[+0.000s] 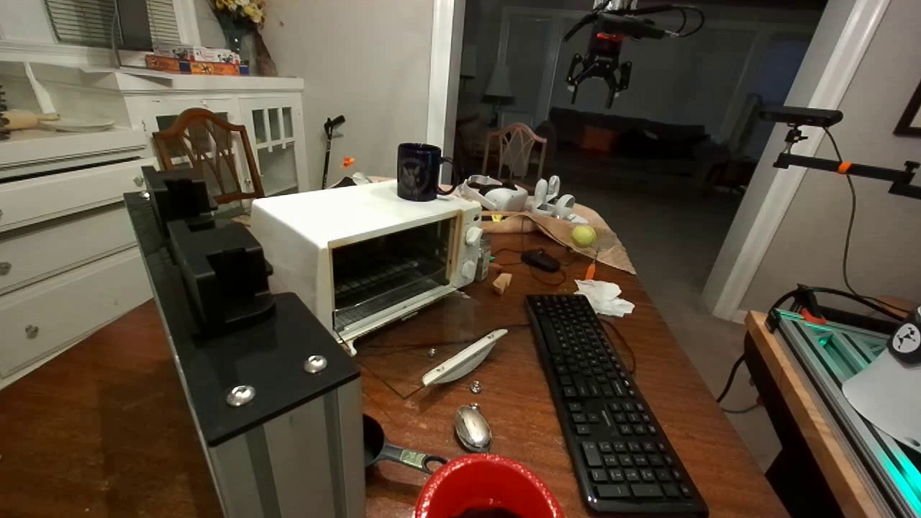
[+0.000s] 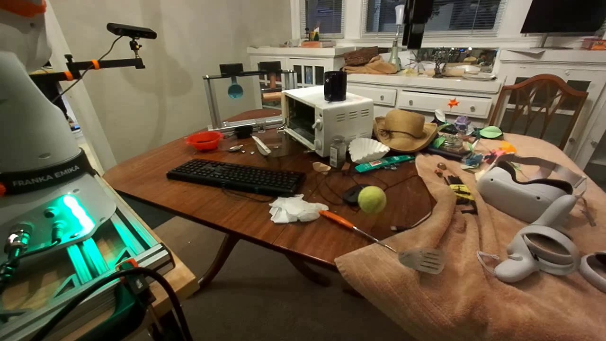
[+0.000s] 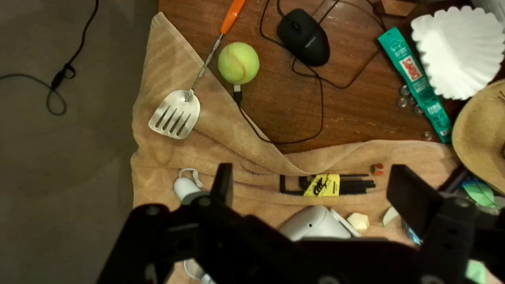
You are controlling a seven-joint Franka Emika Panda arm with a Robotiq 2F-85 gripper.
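High above the table's far end in exterior view 1, my gripper (image 1: 592,90) hangs open with nothing between its fingers. The wrist view shows its black fingers (image 3: 222,182) spread wide. A yellow-green tennis ball (image 1: 584,236) is well below the gripper, apart from it. In exterior view 2 the ball (image 2: 372,199) appears beside the black mouse (image 2: 353,195). From above, the ball (image 3: 238,63) shows between the spatula (image 3: 177,114) and the mouse (image 3: 303,38), by the towel's edge. Whether it rests on the table or is in the air, I cannot tell.
A white toaster oven (image 1: 358,211) carries a dark mug (image 1: 419,173). The keyboard (image 2: 236,176), crumpled tissue (image 2: 295,209), straw hat (image 2: 404,128) and white headset (image 2: 525,192) crowd the table. A tan towel (image 3: 156,158) covers one end; bare floor (image 3: 61,189) lies beyond the edge.
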